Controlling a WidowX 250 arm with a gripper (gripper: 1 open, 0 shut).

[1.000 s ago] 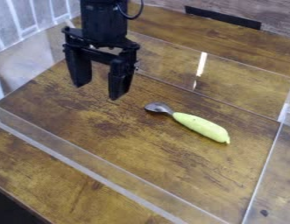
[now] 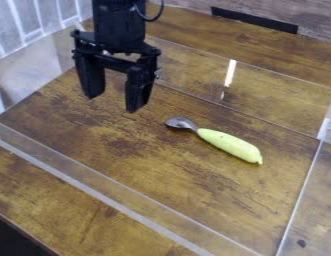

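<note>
My black gripper [image 2: 112, 86] hangs over the left half of the wooden board, its two fingers spread apart and nothing visible between them. To its right and lower, apart from it, a utensil with a pale yellow-green handle [image 2: 228, 145] lies diagonally on the wood, its small grey metal head [image 2: 181, 124] pointing toward the upper left.
The wooden surface [image 2: 141, 190] is clear around the utensil and below the gripper. Transparent walls or edges run along the left, front and right of the area. A dark slot [image 2: 255, 22] sits at the back right.
The utensil has not moved.
</note>
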